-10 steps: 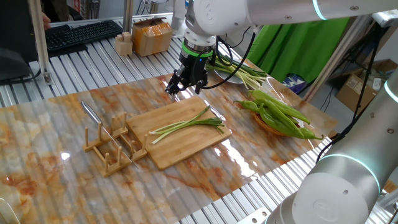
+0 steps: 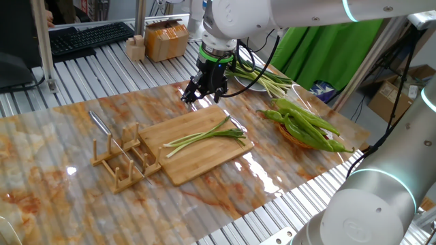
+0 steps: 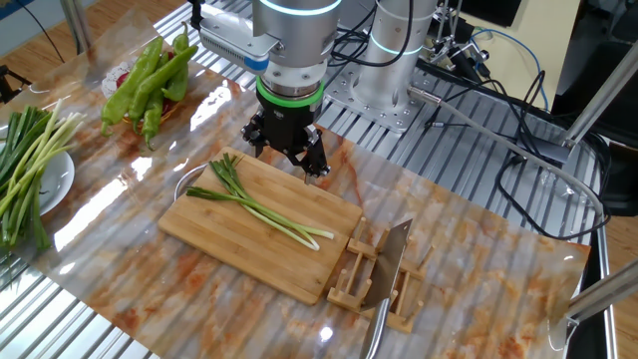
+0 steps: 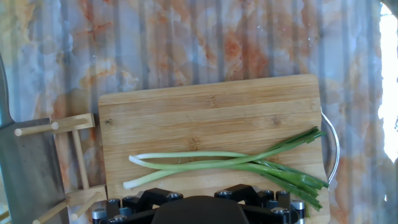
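Several green onions lie across the wooden cutting board, their white ends toward the knife rack in the wrist view. My gripper hangs above the board's edge on the robot's side, clear of the onions. Its two fingers stand wide apart with nothing between them. In exterior view 2 a cleaver leans in a pegged wooden rack beside the board, handle sticking out past the rack. Only part of the cleaver shows at the left of the wrist view.
Green peppers fill a small basket beyond the board. More green onions rest on a white plate at the table's far end. A cardboard box and keyboard sit behind. The marbled tabletop is bare around the rack.
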